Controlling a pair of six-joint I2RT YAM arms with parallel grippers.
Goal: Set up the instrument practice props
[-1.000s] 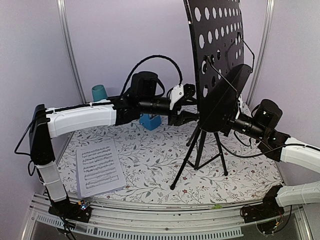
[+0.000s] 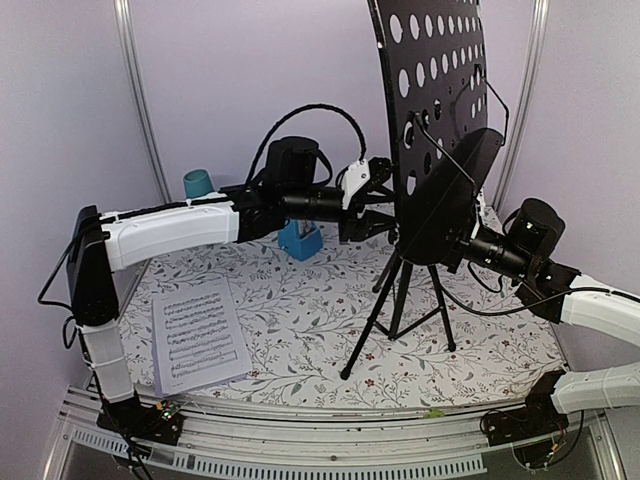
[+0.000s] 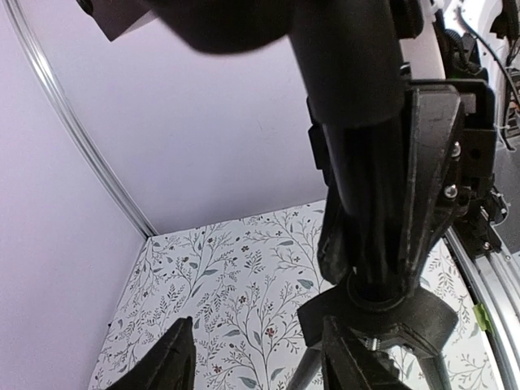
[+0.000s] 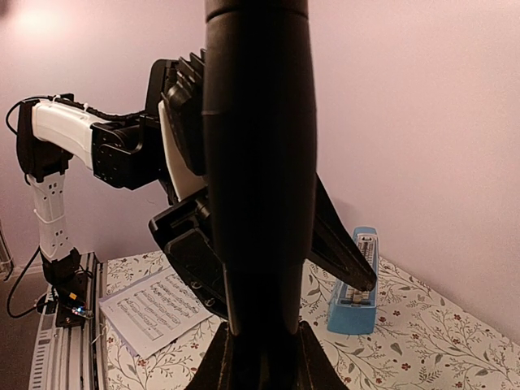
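Observation:
A black music stand [image 2: 435,80] with a perforated desk stands upright on its tripod legs [image 2: 400,315], right of centre. My right gripper is shut on the stand's thick post [image 4: 262,162]; in the top view the stand hides its fingertips. My left gripper [image 2: 386,209] is at the stand's left edge, below the desk. In the left wrist view its fingers [image 3: 175,357] are apart with tablecloth and part of a tripod leg showing between them, and the post [image 3: 370,203] rises to the right of that gap. Sheet music [image 2: 200,335] lies flat at the table's left.
A blue metronome [image 2: 300,242] stands at the back, partly behind my left arm. Behind that arm at the far left is a teal cylindrical object [image 2: 197,183]. Tablecloth lies bare between the sheet music and the tripod.
My left arm has shifted slightly right and up, bringing its gripper closer to the stand. The right arm, the stand and the sheet music look unmoved.

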